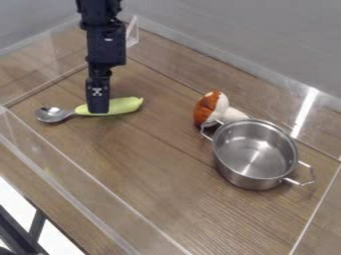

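My black gripper hangs straight down at the left, its fingertips low over the pale green handle of a spoon-like utensil, whose metal bowl lies to the left. The green piece extends out to the right behind the fingers. The fingers are seen nearly end-on, so whether they straddle or touch it is hard to tell.
A steel pot with two handles stands at the right. Beside it, behind, lies an orange-and-white object. The middle and front of the wooden tabletop are clear. Walls border the back.
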